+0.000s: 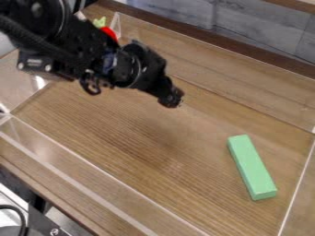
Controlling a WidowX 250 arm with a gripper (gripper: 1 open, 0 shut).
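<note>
The black robot arm (74,46) reaches in from the upper left, its gripper (160,88) above the wooden table (147,157) near the centre. Whether the gripper is open or shut is unclear in this view. A red object (109,33) is partly visible behind the arm at the upper left. A light green bar (251,167) lies on the right part of the table.
The middle and lower table are bare. The table has raised edges at the back and along the left, with a dark cable (10,212) at the lower left corner.
</note>
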